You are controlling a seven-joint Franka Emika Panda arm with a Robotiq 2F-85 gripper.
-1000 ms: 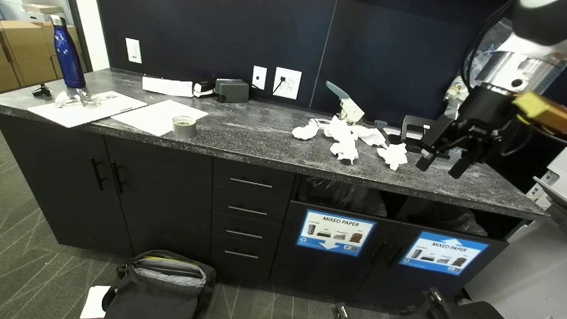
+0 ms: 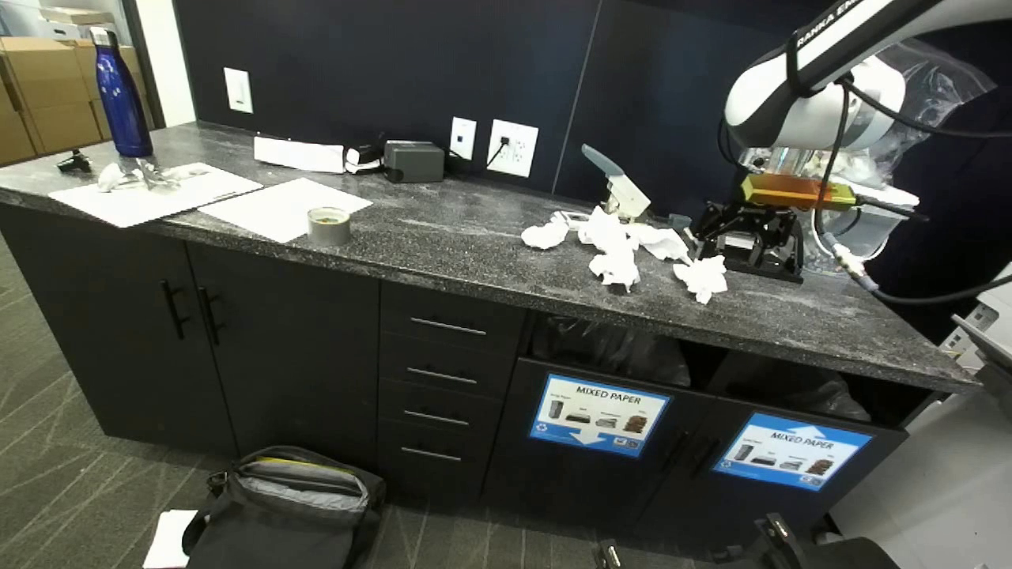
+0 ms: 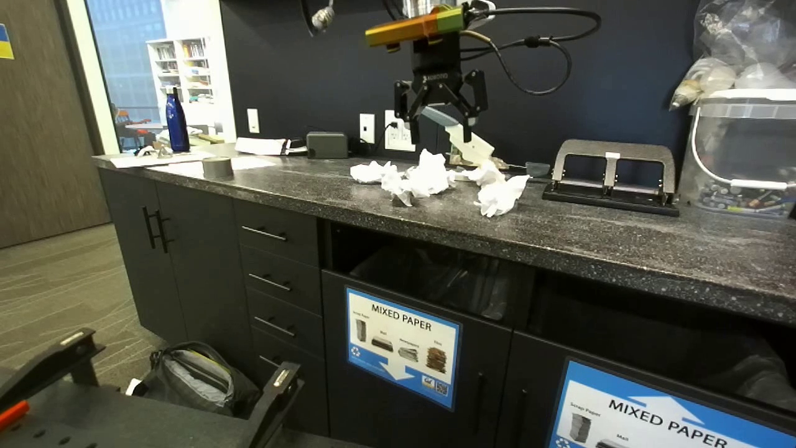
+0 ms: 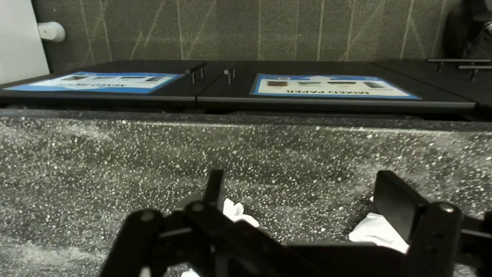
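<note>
My gripper (image 3: 441, 133) points downward above the dark speckled counter, its fingers spread apart with nothing between them. Several crumpled white papers (image 3: 429, 175) lie in a loose cluster on the counter below it. One separate crumpled piece (image 2: 702, 276) rests to the right of the others. From the wrist, the open gripper shows bare counter between its fingertips. A white crumpled paper (image 4: 378, 231) is partly hidden by the finger at right, and another white scrap (image 4: 235, 212) peeks out beside the left finger.
A pale stapler-like object (image 2: 626, 194) stands tilted behind the papers. To the right are a black hole punch (image 3: 613, 173) and a clear bucket (image 3: 739, 164). A tape roll (image 2: 328, 226), white sheets (image 2: 285, 205) and a blue bottle (image 2: 120, 95) occupy the left. The counter's front edge is clear on the right.
The arm has swung back and left toward the wall, carrying the gripper from the counter's right front to over the hole punch area in exterior view 1. The papers have not moved.
</note>
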